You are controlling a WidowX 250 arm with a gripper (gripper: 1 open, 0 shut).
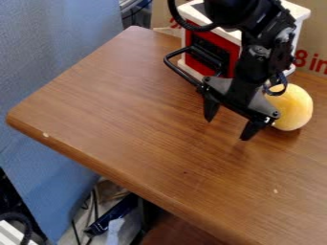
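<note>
The black gripper (228, 128) hangs low over the right part of the wooden table, its two fingers spread apart and pointing down, with nothing visible between them. Just right of it, partly behind the arm, sits a pale yellow round object (293, 109). Behind the gripper stands a red and white box-like appliance (197, 62) with a black wire handle or frame on its front left, largely covered by the arm.
A cardboard box (311, 55) is at the back right. The left and front of the tabletop are clear. A blue padded surface (45, 72) lies beyond the left edge, and cables and clutter lie below the table.
</note>
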